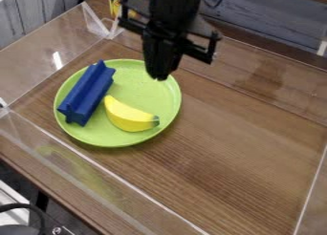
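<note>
A green plate (118, 135) rests on the wooden surface at left of centre. On it lie a dark blue bar (86, 93) along the left side and a yellow banana (129, 114) right of it. My dark gripper (161, 61) hangs from the top of the view over the back part of the plate, above and behind the banana; whether anything is between its fingers is hard to see.
A can or jar (119, 6) stands at the top behind the arm, partly hidden. The wooden surface to the right is clear. A dark cable (32, 212) lies at the lower left.
</note>
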